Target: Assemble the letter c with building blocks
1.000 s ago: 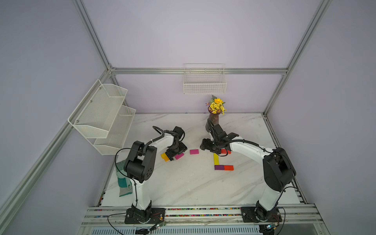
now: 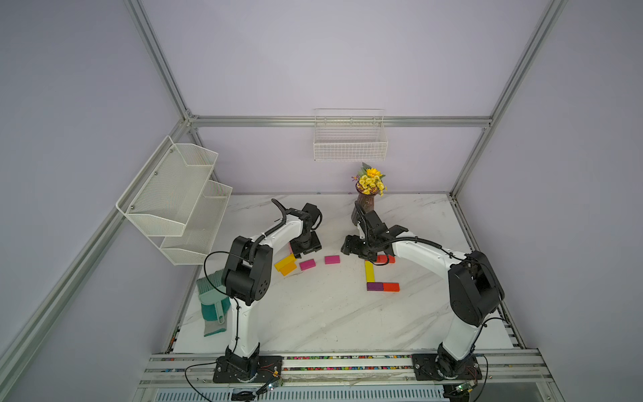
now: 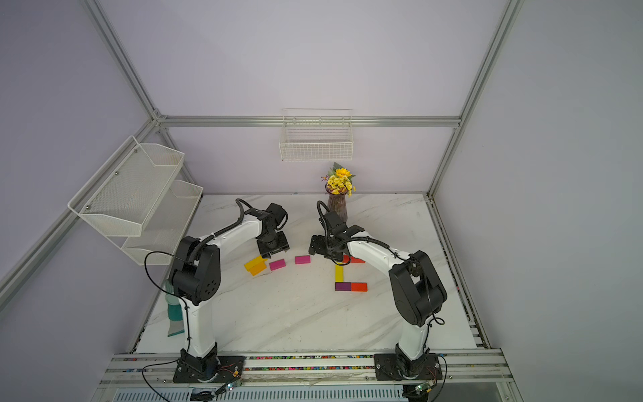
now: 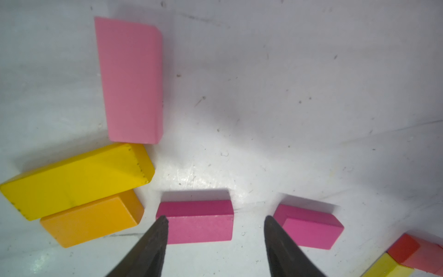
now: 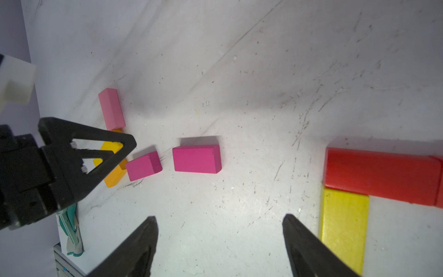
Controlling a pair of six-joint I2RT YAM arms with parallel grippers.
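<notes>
A part-built letter stands on the right: a yellow block [image 2: 369, 271], a purple block [image 2: 375, 286] and a red block [image 2: 391, 286] below, another red block [image 5: 383, 175] above. My right gripper is over the table left of it, fingers apart and empty. My left gripper is open above the loose blocks, nothing between its fingers. Below it lies a magenta block [image 4: 198, 224] on the table. A second magenta block [image 4: 309, 228] lies to the right. A pink block [image 4: 131, 83], a yellow block [image 4: 78, 180] and an orange block [image 4: 92, 221] lie leftward.
A flower vase [image 2: 365, 201] stands behind the right arm. A teal dustpan and brush [image 2: 214, 301] lie at the left edge, below wire shelves [image 2: 174, 194]. The front middle of the table is clear.
My left gripper has moved back away from the front, uncovering the near magenta block and more of the yellow and orange blocks. The right arm is almost unmoved.
</notes>
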